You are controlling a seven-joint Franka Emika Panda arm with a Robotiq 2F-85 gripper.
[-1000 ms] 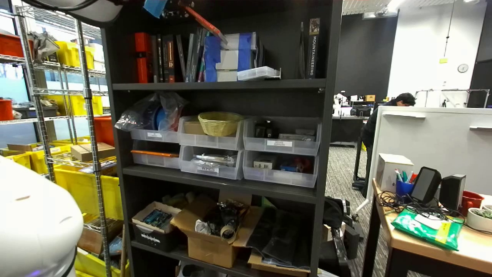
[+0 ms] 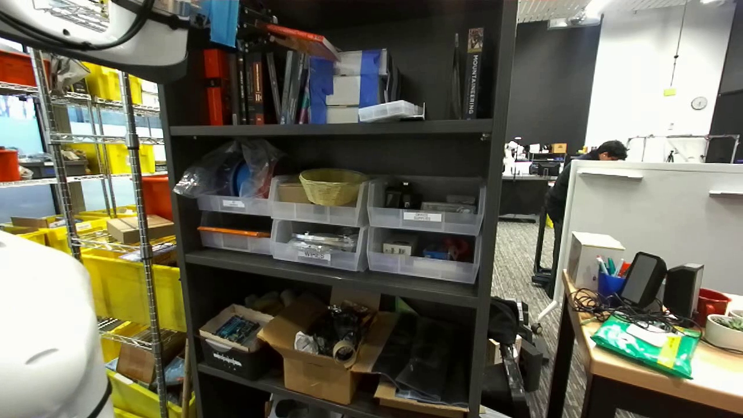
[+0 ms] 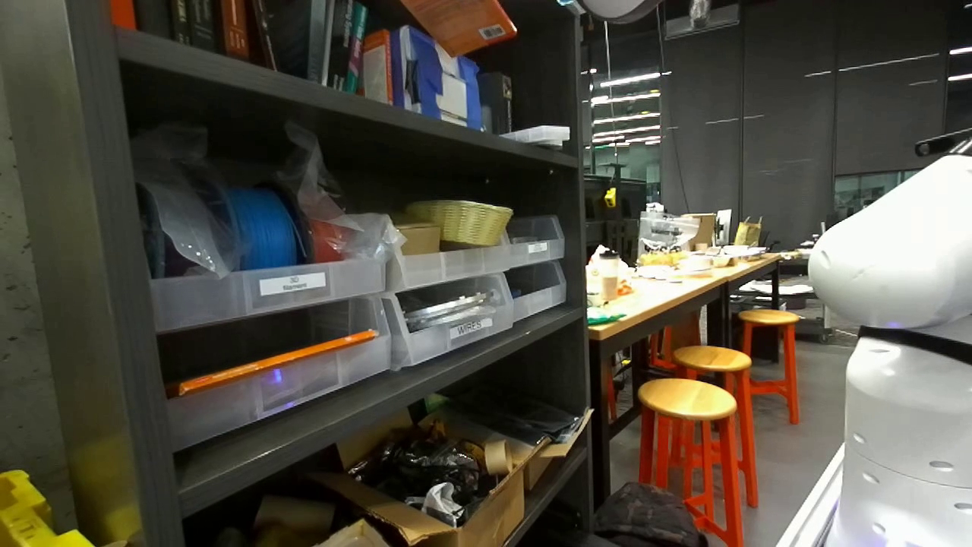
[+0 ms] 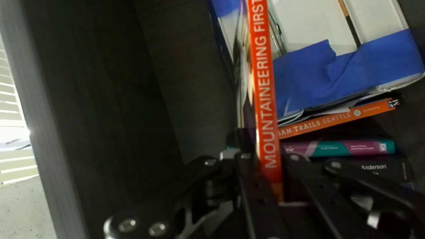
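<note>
An orange book (image 4: pixel 265 87) with "MOUNTAINEERING FIRST" on its spine is pinched at its lower end by my gripper, whose dark fingers close on either side of it. From outside, the same book (image 2: pixel 304 40) is held up off the shelf, tilted, in front of the top shelf's contents. Another angle shows its orange cover (image 3: pixel 465 23) in front of the blue-taped white boxes (image 3: pixel 442 77). My gripper (image 2: pixel 258 28) is partly seen at the top, beside blue tape on the arm.
Books (image 2: pixel 258 87) stand upright at the top shelf's left, beside blue-taped boxes (image 2: pixel 345 87). A clear plastic lid (image 2: pixel 391 110) lies to their right. Bare shelf lies between it and the "MOUNTAINEERING" book (image 2: pixel 473 73). A dark side panel (image 2: pixel 496 174) bounds the right.
The arm has come lower and further into the top shelf's area in exterior view 1. The book has turned from a steep slant to a flatter one, showing more of its cover.
</note>
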